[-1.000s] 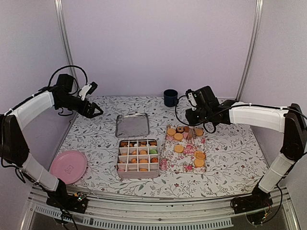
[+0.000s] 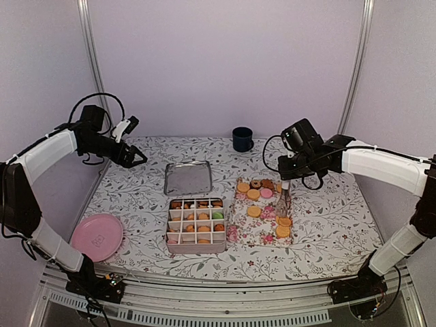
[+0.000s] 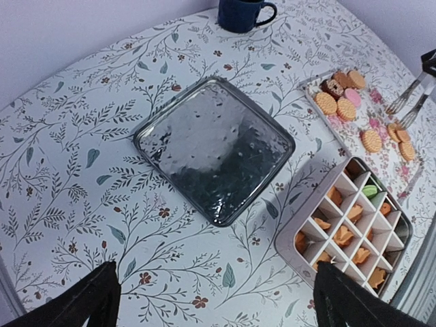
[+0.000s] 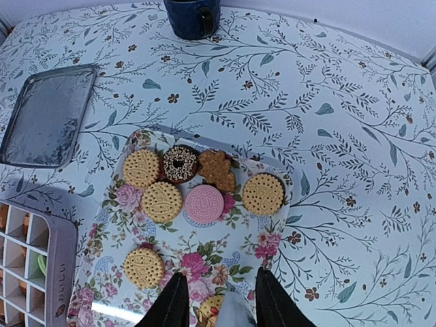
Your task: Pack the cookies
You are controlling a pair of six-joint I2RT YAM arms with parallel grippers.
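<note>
A flowered tray [image 2: 262,236] at right bears several round tan cookies [image 4: 143,267], a sprinkled ring cookie [image 4: 180,163], a brown cookie [image 4: 216,170] and a pink one [image 4: 204,204]. Left of it stands a divided box [image 2: 197,249], many compartments holding cookies, one a green piece [image 2: 218,215]. My right gripper has metal tongs [image 2: 284,203] between its fingers. Their tips hang over the tray's right side, close to the front-right cookies [image 3: 404,139]; whether they touch any is unclear. My left gripper [image 2: 134,158] stands open and empty over the back left, apart from everything.
An empty grey metal tray [image 2: 188,179] lies behind the box. A dark blue mug [image 2: 242,139] stands at the back, and a pink plate [image 2: 97,237] at front left. Bare patterned cloth spreads right of the cookies.
My right gripper has shifted right with the tongs, whose tips moved from the pink cookie's area toward the front-right cookies. The left arm and the box look unchanged.
</note>
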